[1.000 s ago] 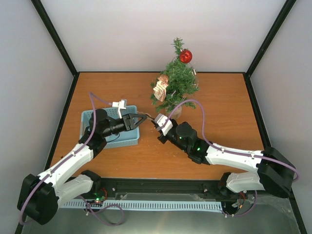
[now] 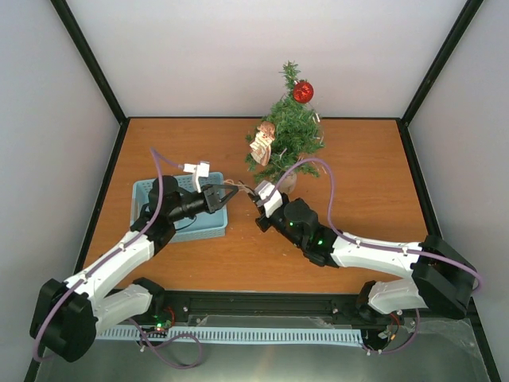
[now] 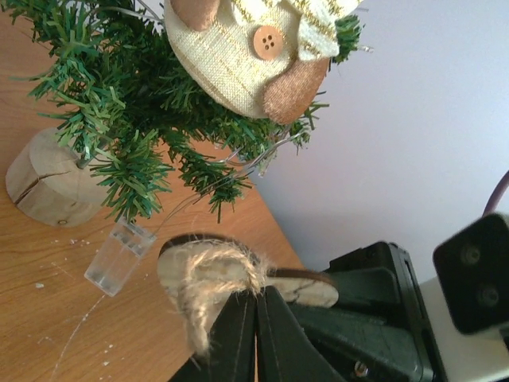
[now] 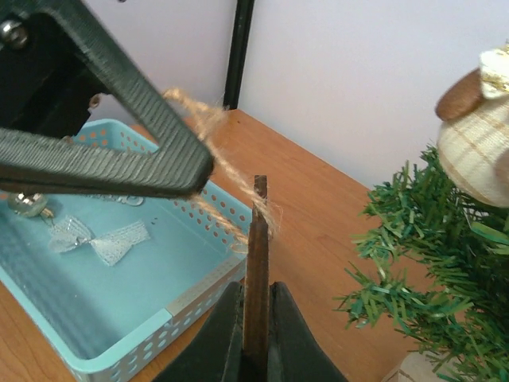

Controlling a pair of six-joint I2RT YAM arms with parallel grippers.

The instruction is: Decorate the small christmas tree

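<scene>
The small tree (image 2: 294,131) stands at the back with a red ball (image 2: 303,91) near its top and a cloth ornament (image 2: 262,144) on its left side. Edge-on in the right wrist view, a thin wooden ornament (image 4: 258,274) is clamped in my shut right gripper. Its twine loop (image 4: 227,167) runs across to my left gripper (image 2: 238,189). The left wrist view has the twine (image 3: 219,259) meeting the left gripper's closed fingertips, over the ornament's pale wooden face (image 3: 176,270). Both grippers face each other in front of the tree.
A light-blue basket (image 4: 119,350) sits under the left arm, holding a silvery bow (image 4: 99,240) and a shiny ball (image 4: 28,204). A clear plastic box (image 3: 119,256) on a wire lies by the tree's wooden base (image 3: 56,179). Table at right is clear.
Both grippers stay almost in place, with only small shifts. The right arm has moved slightly left, and the twine between the grippers looks more spread out.
</scene>
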